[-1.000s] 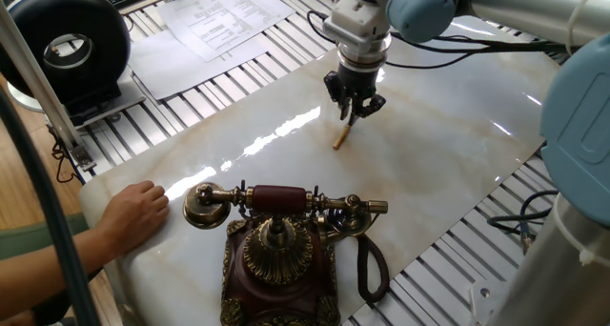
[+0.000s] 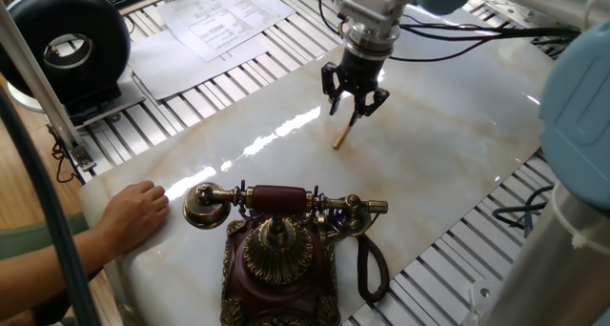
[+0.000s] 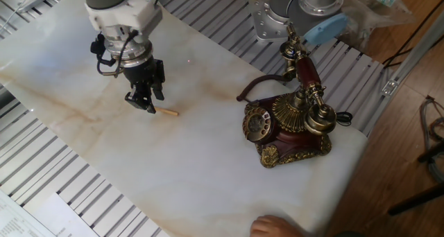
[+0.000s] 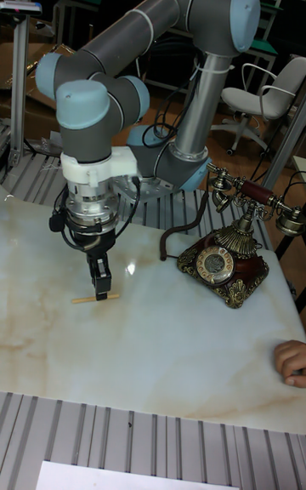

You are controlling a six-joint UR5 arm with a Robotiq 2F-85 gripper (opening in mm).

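A thin tan wooden stick (image 2: 340,138) lies on the marble-patterned board, its far end partly hidden by the gripper in exterior view 1. My gripper (image 2: 344,113) points down just over that end, its two black fingers spread apart. In exterior view 2 the stick (image 3: 167,112) sticks out from beside the fingertips of the gripper (image 3: 157,105). Exterior view 3 has the stick (image 4: 83,299) running crosswise behind or under the gripper (image 4: 101,296); whether they touch cannot be told.
An ornate dark red and brass telephone (image 2: 278,254) stands on the board (image 2: 429,126), well apart from the gripper. A person's hand (image 2: 136,213) rests at the board's edge. Papers (image 2: 214,26) lie beyond the board. Its middle is clear around the stick.
My gripper has turned about its own axis, so its two fingers now show side by side, and its wrist has shifted slightly. The stick, the telephone and the hand stay where they were.
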